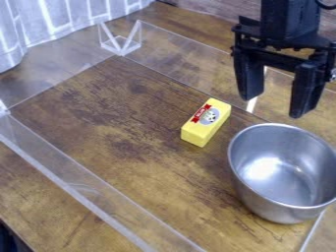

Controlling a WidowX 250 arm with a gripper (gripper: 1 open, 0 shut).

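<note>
My black gripper [276, 89] hangs at the upper right of the camera view, open, with nothing between its fingers. It is above and behind a steel bowl [282, 172] at the lower right, clear of its rim. A yellow box [205, 122] with a red and white label lies on the wooden table, just left of the bowl and below and left of the gripper.
Clear plastic walls [79, 167] border the work area, with a clear bracket [120, 39] at the upper left. A white cloth [33, 25] lies at the top left corner. The middle-left of the table [98, 118] is bare.
</note>
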